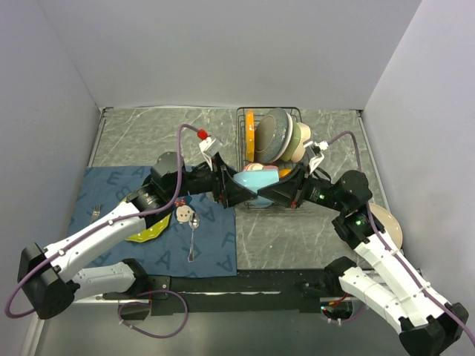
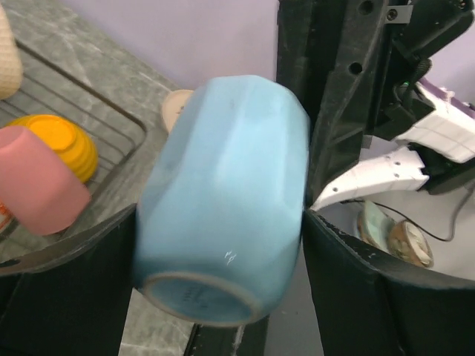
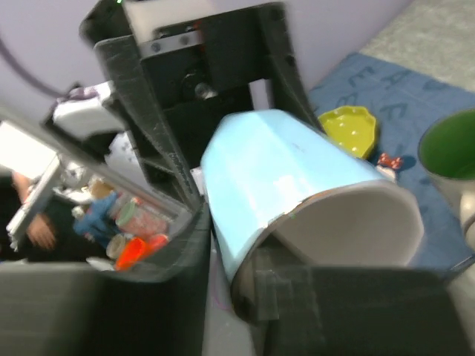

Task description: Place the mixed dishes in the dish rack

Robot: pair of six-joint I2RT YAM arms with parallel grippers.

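Observation:
A light blue cup (image 1: 256, 179) is held up between my two grippers, in front of the wire dish rack (image 1: 242, 144). In the left wrist view its body (image 2: 226, 185) fills the space between the fingers of my left gripper (image 1: 245, 194), whose fingers are wide open around it. Its open mouth faces my right gripper (image 1: 267, 196). In the right wrist view the near rim of the cup (image 3: 297, 163) sits among the dark, blurred fingers (image 3: 148, 304); how firmly they close on the wall does not show.
The rack holds a grey plate (image 1: 272, 135), an orange dish (image 1: 250, 137), a pink cup (image 2: 44, 182) and other dishes. A green cup (image 3: 454, 152), a yellow-green plate (image 1: 151, 231) and a spoon (image 1: 192, 236) are on or near the blue cloth. A beige plate (image 1: 389, 226) lies right.

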